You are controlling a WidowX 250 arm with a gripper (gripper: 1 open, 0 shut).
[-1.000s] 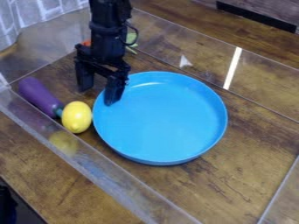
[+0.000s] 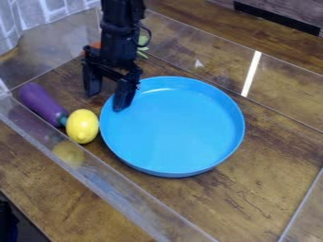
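My black gripper (image 2: pixel 110 80) hangs open at the upper left, its fingers low over the left rim of a blue plate (image 2: pixel 177 128). A yellow lemon-like object (image 2: pixel 82 127) lies left of the plate, and a purple eggplant-like object (image 2: pixel 42 103) lies beside it, farther left. Whether the fingertips touch the plate is unclear.
A small red and green object (image 2: pixel 142 43) is partly hidden behind the arm at the back. Clear plastic walls run along the left. The wooden table (image 2: pixel 259 198) is bare to the right and at the front.
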